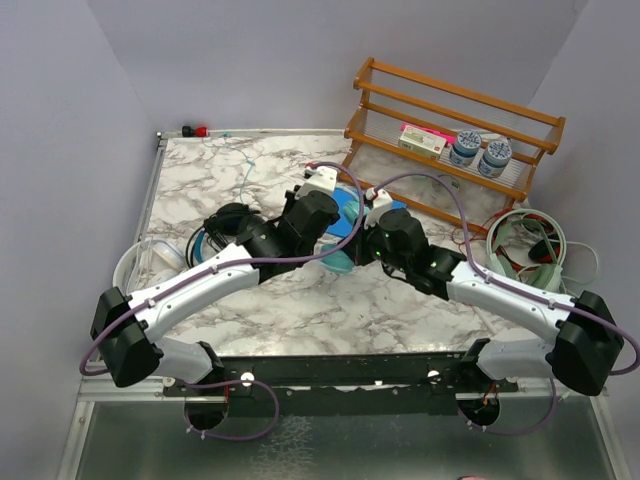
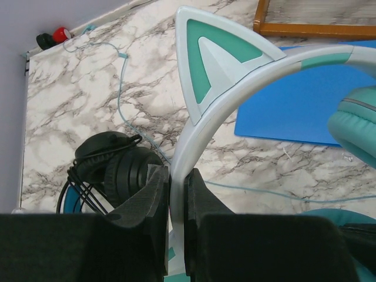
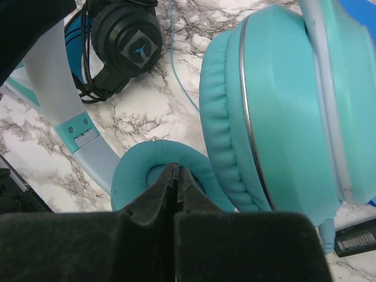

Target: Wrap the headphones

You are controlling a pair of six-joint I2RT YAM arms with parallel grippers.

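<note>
Mint-and-white headphones hang at the middle of the table, mostly hidden by the arms from above. My left gripper is shut on their white headband [image 2: 205,126]. A mint earcup [image 3: 270,111] fills the right of the right wrist view, with the other cup's ring [image 3: 132,170] below it. My right gripper is shut, its tips over that ring, with nothing seen held between them.
Black headphones [image 2: 126,170] with coiled cable lie to the left. A blue mat [image 2: 276,111] lies behind. A wooden rack [image 1: 450,95] stands at back right, more headphones [image 1: 535,250] at right.
</note>
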